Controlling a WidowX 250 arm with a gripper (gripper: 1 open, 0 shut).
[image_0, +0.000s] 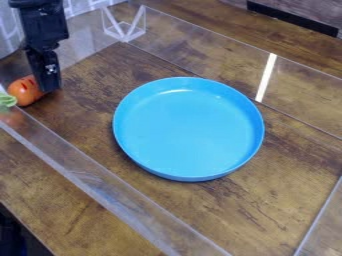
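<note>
My black gripper (46, 72) hangs at the upper left, just above an orange carrot (30, 90) with a pale green top (7, 99), lying at the left side of the wooden surface. Whether the fingers are apart or touch the carrot is hard to make out. A large blue round plate (189, 128) sits in the centre.
Clear acrylic walls border the area, one along the lower left (114, 197), others at the back and right. A clear acrylic corner piece stands at the back. The wood around the plate is clear.
</note>
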